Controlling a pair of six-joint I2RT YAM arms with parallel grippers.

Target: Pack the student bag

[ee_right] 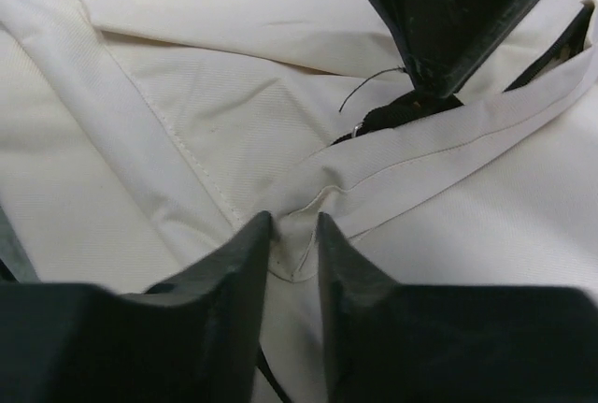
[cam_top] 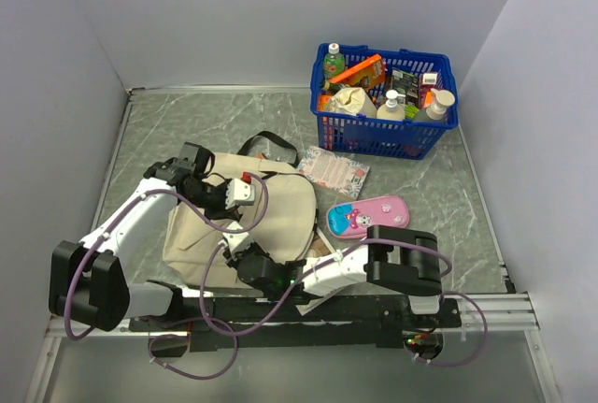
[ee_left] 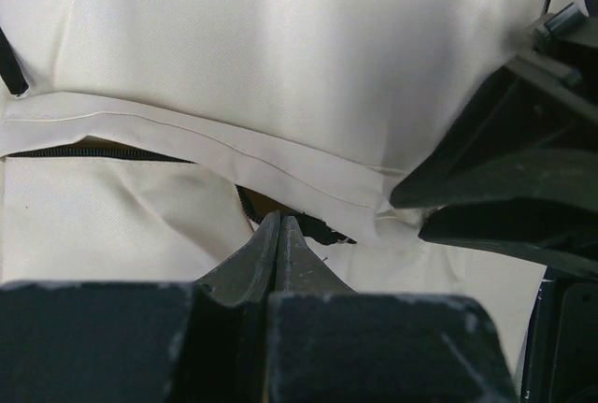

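Note:
The cream bag lies flat, with a dark zipped slit partly open under a long fabric flap. At that slit, the tips of my left gripper are shut; no object shows between them. My right gripper is low over the bag near the slit's end, its fingertips slightly apart with a fold of the flap between them. A pink and blue pencil case lies right of the bag. Behind it is a patterned booklet. The pocket's inside is mostly hidden.
A blue basket full of bottles and boxes stands at the back right. Beneath the right arm, a pale flat item is partly covered. Both grippers are close together over the bag. Bare grey table shows at the right.

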